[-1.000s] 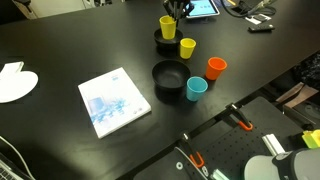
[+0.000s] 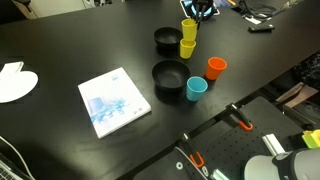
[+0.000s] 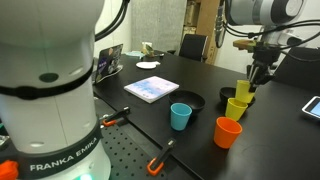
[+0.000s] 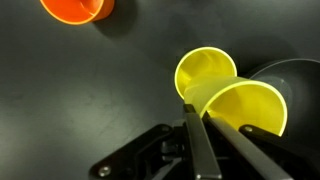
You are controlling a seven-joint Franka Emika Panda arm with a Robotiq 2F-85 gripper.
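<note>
A yellow cup (image 2: 189, 28) is held by its rim in my gripper, which is shut on it. Directly below, a second yellow cup (image 2: 187, 49) stands upright on the table. In the wrist view the held cup (image 4: 250, 103) partly overlaps the mouth of the standing cup (image 4: 198, 62). Exterior view 2 has the held cup (image 3: 243, 90) just over the other cup (image 3: 236, 108); whether its bottom is inside or still above the rim, I cannot tell.
Two black bowls (image 2: 169, 38) (image 2: 171, 75) sit left of the cups. An orange cup (image 2: 215, 68) and a blue cup (image 2: 196, 89) stand nearer the table's front edge. A white booklet (image 2: 113, 100) and a white plate (image 2: 16, 84) lie on the left.
The held yellow cup has moved from over the far black bowl, rightward, and is now over the standing yellow cup. The other objects are unmoved.
</note>
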